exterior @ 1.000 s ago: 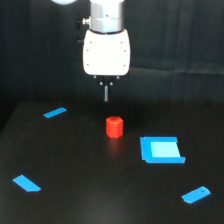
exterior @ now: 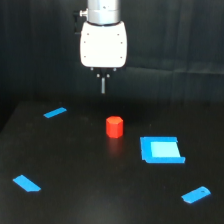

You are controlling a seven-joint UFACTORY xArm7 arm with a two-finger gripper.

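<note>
A small red block (exterior: 114,127) with a roughly six-sided outline stands alone near the middle of the dark table. Above it and a little to its left hangs my gripper (exterior: 103,86), below a white housing. The fingers appear only as one thin dark upright shape, so whether they are apart is unclear. Clear space separates the fingertips from the red block. To the block's right, a blue-bordered square (exterior: 147,150) with a pale centre lies on the table.
Blue tape strips mark the table at the back left (exterior: 55,112), front left (exterior: 27,184) and front right (exterior: 196,195). A dark curtain (exterior: 180,50) hangs behind. The table around the red block is mostly bare.
My gripper and its white housing sit slightly higher and a touch further left in the view than before. The red block and the blue-bordered square have not moved.
</note>
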